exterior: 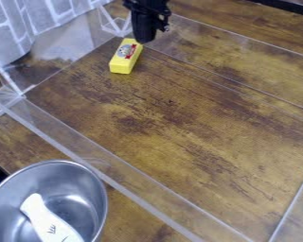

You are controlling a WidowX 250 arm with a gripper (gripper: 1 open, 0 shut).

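Observation:
My gripper (145, 34) is at the top of the camera view, dark and pointing down, just above and slightly right of a yellow box (124, 60) with a small label on its top. The box lies on the wooden surface (180, 132) near its back left corner. The fingers look shut, with nothing visible between them, though they are dark and small.
A steel bowl (86, 193) at the bottom left holds a white object (50, 219) with a dark marking. Clear plastic strips edge the wooden area. Crumpled white material (27, 24) fills the top left. The middle is clear.

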